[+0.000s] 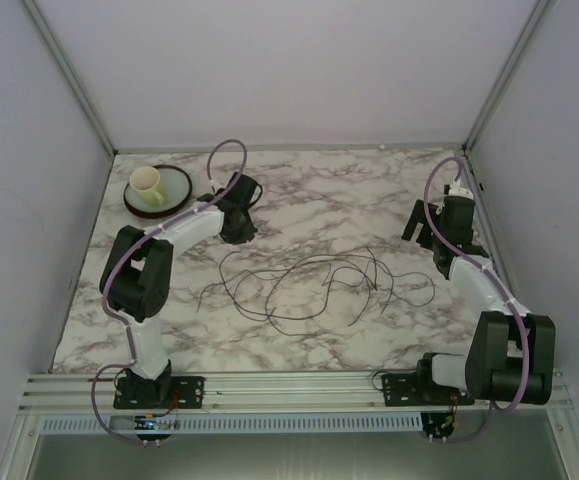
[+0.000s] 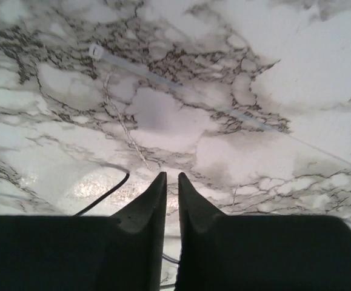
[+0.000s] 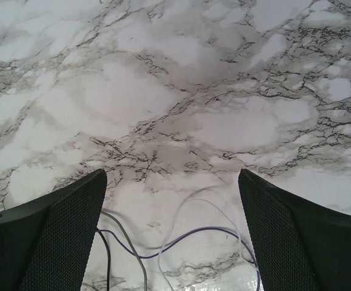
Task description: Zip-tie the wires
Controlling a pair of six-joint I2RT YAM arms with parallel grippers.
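Dark wires (image 1: 309,315) lie in loose loops on the marble table, also seen as a purple wire (image 3: 181,239) with grey ones in the right wrist view. A translucent zip tie (image 2: 151,77) lies flat in the left wrist view, beyond the fingertips. My left gripper (image 1: 239,235) hangs just above the wires' upper left end; its fingertips (image 2: 160,182) are close together with a narrow gap and nothing seen between them. My right gripper (image 1: 415,222) stands open at the right side, with bare table and wires below it.
A cream mug (image 1: 145,183) sits on a dark-rimmed plate (image 1: 175,204) at the back left. The back middle of the table (image 1: 329,190) is clear. Walls border the sides and back.
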